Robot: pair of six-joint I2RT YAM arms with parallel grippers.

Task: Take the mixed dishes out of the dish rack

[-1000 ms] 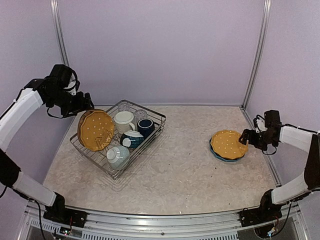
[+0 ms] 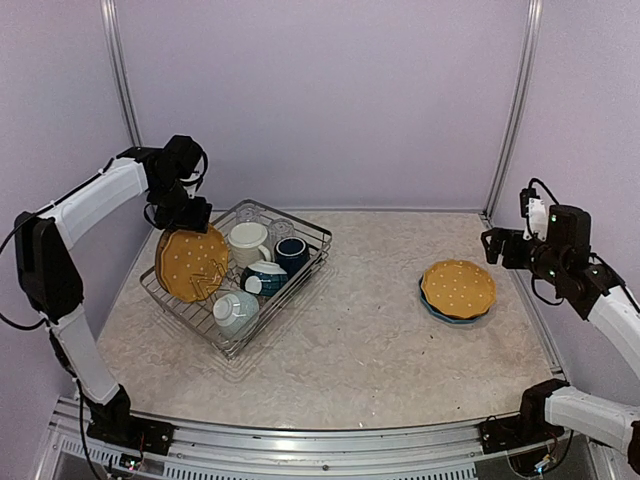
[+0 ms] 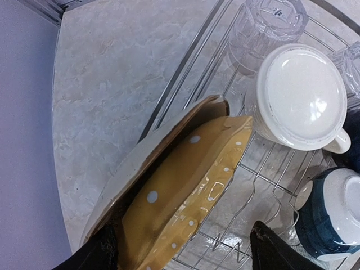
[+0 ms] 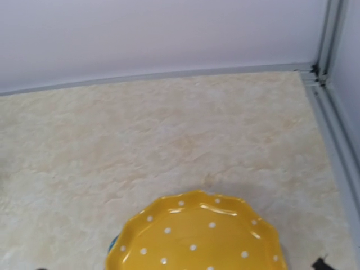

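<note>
Two plates lean on edge at the left of the wire dish rack (image 2: 232,352). The front one is a yellow polka-dot plate (image 2: 192,268); a brown-rimmed plate with a pale back (image 3: 147,145) stands behind it. Above their upper edge my left gripper (image 2: 193,215) is open, one finger close by the plates in the left wrist view; whether it touches cannot be told. The rack also holds a white mug (image 2: 248,243), a navy mug (image 2: 291,254), a blue-and-white bowl (image 2: 264,278), a pale bowl (image 2: 235,312) and clear glasses (image 2: 281,230). My right gripper (image 2: 492,246) is open and empty.
On the table's right lies another yellow polka-dot plate (image 2: 458,288) atop a blue plate (image 2: 452,318). Bare table (image 2: 360,300) stretches between the rack and this stack. Walls and metal rails close off the back and both sides.
The left gripper has moved right and come down close over the racked plates. The right gripper has risen and drawn back from the stacked plates. The dishes have stayed in place.
</note>
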